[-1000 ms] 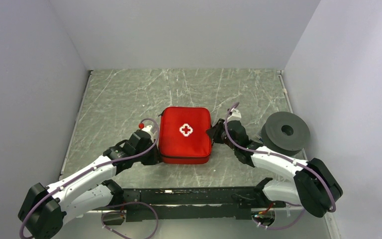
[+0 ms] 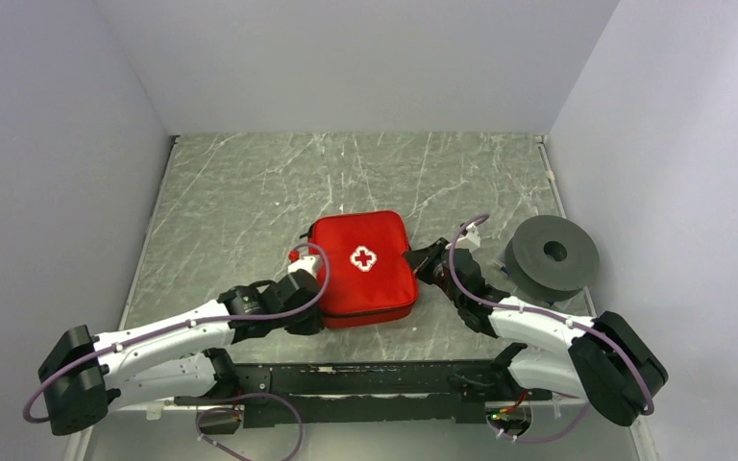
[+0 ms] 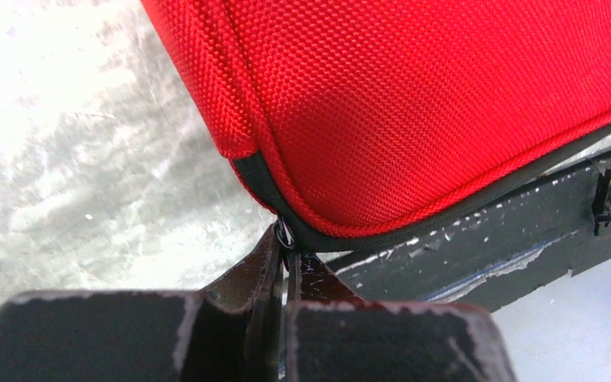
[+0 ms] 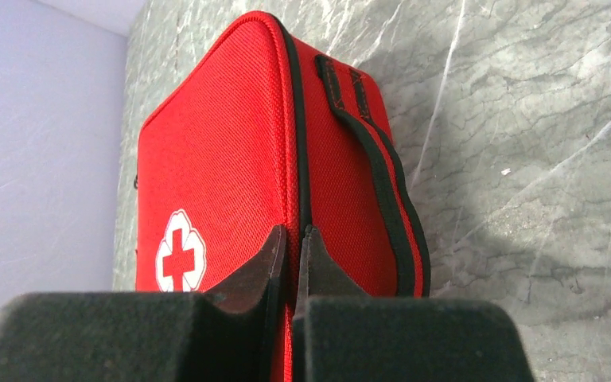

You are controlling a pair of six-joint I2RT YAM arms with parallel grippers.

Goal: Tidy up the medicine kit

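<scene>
A red medicine kit (image 2: 363, 274) with a white cross patch lies closed near the table's front, turned slightly askew. At its front left corner my left gripper is shut on what looks like the zipper pull, right against the black zipper band (image 3: 461, 219). On the kit's right side, my right gripper is shut on the lid's edge beside the black zipper tape (image 4: 298, 135). A carry handle (image 4: 390, 191) with black trim shows on that side. In the top view the left arm covers the kit's front left corner.
A dark grey round spool (image 2: 552, 255) stands at the right by the wall. Grey marble tabletop (image 2: 240, 192) is bare behind and left of the kit. A dark beam (image 2: 375, 379) runs along the front edge.
My left gripper has moved right along the kit's front left corner. The kit has rotated a little and shifted slightly toward the front right. The right gripper has moved slightly right.
</scene>
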